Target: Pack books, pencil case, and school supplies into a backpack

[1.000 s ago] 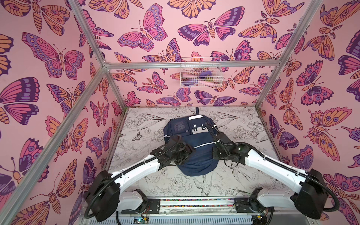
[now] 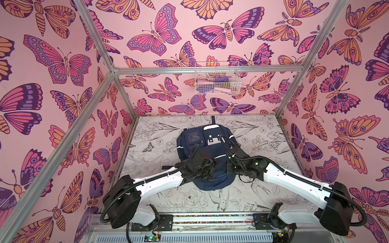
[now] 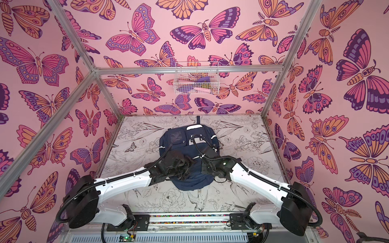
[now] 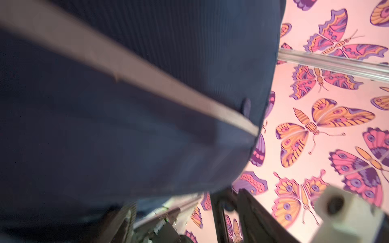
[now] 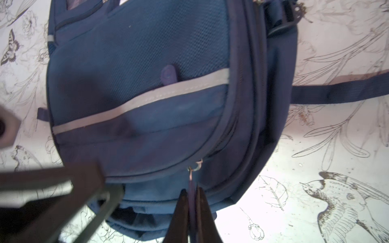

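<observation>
A navy backpack (image 2: 202, 137) lies front up on the patterned table, its white trim strip crossing the front pocket. In the right wrist view a thin purple zipper pull (image 5: 191, 186) hangs from the metal zipper slider (image 5: 196, 165) at the pocket's curved lower edge. My right gripper is shut on that pull. Over the backpack's lower left, my left gripper is part open, with its fingers (image 4: 227, 202) apart at the bottom of the left wrist view. Navy fabric (image 4: 121, 154) fills most of that view; whether the left fingers touch it cannot be told.
A white wire basket (image 2: 217, 87) with purple and pink items hangs on the back wall. Both arms meet closely over the lower backpack; a blurred dark part (image 5: 48, 194) crowds the right wrist view. Table to either side is clear.
The left arm has moved right over the backpack, toward the right gripper. The right arm has shifted a little to the left. The basket is unchanged.
</observation>
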